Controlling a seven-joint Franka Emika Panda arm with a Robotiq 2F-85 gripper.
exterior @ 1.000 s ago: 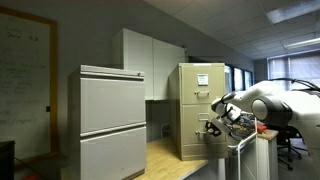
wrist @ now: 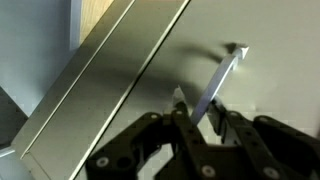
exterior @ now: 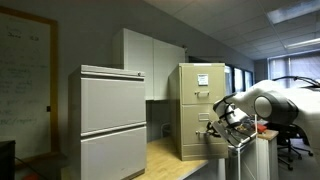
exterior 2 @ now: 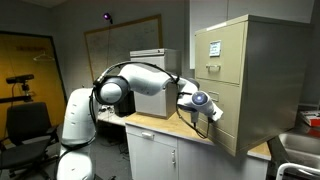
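A beige filing cabinet (exterior: 190, 85) with several drawers stands on the wooden counter in exterior view 1. Its drawer fronts look flush with the body. In the wrist view, a silver drawer handle (wrist: 229, 65) runs diagonally from the drawer front down into my gripper, whose dark fingers are shut on it. Exterior view 2 has the gripper (exterior 2: 213, 115) against the front of a lower drawer. My own wrist partly hides the handle there.
A light grey cabinet (exterior: 112, 112) stands to the left on the counter (exterior: 165, 160). White wall cupboards (exterior: 140, 62) hang behind. In exterior view 2 a sink (exterior 2: 299, 155) lies right of the beige cabinet, and some counter left of it is bare.
The arm's white link near the cabinet has shifted a little lower. The gripper remains at the same drawer, and the drawer fronts look unmoved.
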